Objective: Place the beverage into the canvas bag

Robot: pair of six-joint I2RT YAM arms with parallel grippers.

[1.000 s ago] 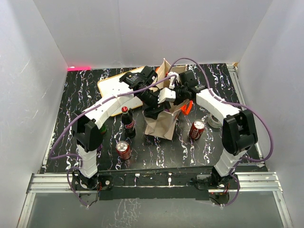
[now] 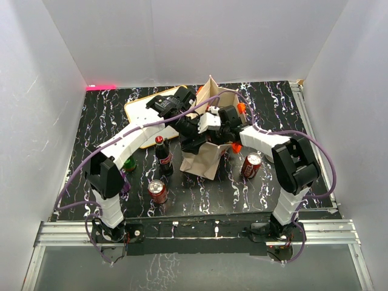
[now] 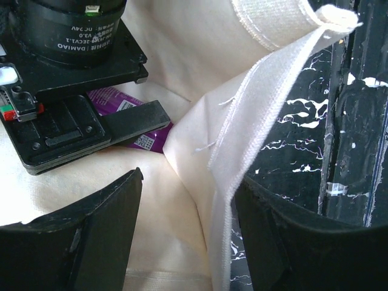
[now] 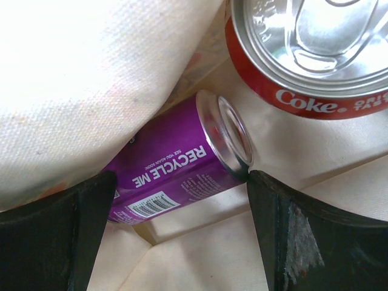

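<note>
The canvas bag (image 2: 203, 160) stands at centre with both grippers in it. In the left wrist view, my left gripper has its fingers either side of the bag's folded fabric edge (image 3: 242, 121), apart; the other arm's housing is above. In the right wrist view, a purple can (image 4: 170, 163) lies on its side inside the bag, beside a red Coke can (image 4: 309, 91). My right gripper is open, its fingertips at either end of the purple can.
On the black table stand a cola bottle (image 2: 163, 154), two more cans (image 2: 157, 193) (image 2: 251, 167), and a green bottle (image 2: 130, 162) under the left arm. A white board (image 2: 139, 112) lies behind.
The right arm has moved down and toward the front-left, deeper into the bag. The left arm has shifted slightly left, and the bag's front with it.
</note>
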